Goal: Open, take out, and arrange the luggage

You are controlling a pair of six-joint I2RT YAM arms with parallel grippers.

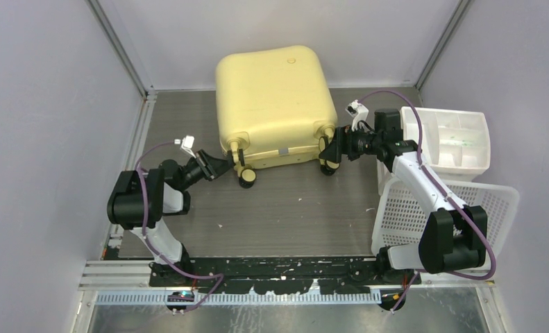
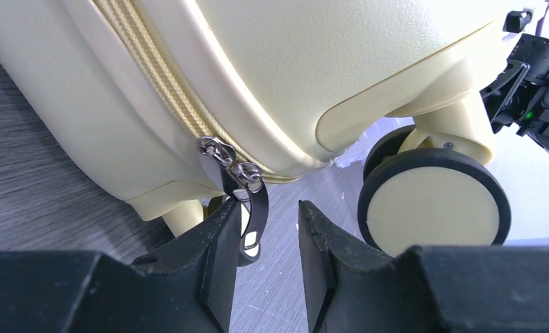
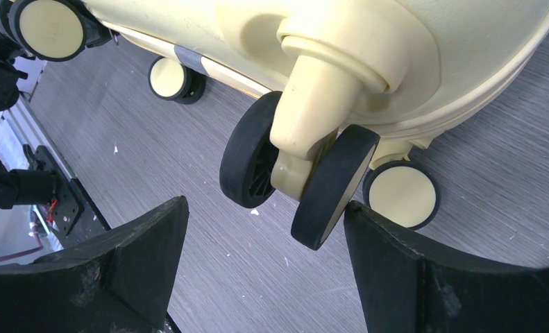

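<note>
A cream-yellow suitcase lies flat with its wheels toward me. In the left wrist view, my left gripper is part open at the zipper pulls, its left finger touching or just beside the dark pull tab; a grip cannot be confirmed. A wheel sits to the right. In the right wrist view, my right gripper is part open around the lower part of a double wheel, its right finger close against that wheel, the left finger apart from it.
White bins and a perforated white basket stand at the right, beside the right arm. The grey floor in front of the suitcase is clear. Walls enclose the back and sides.
</note>
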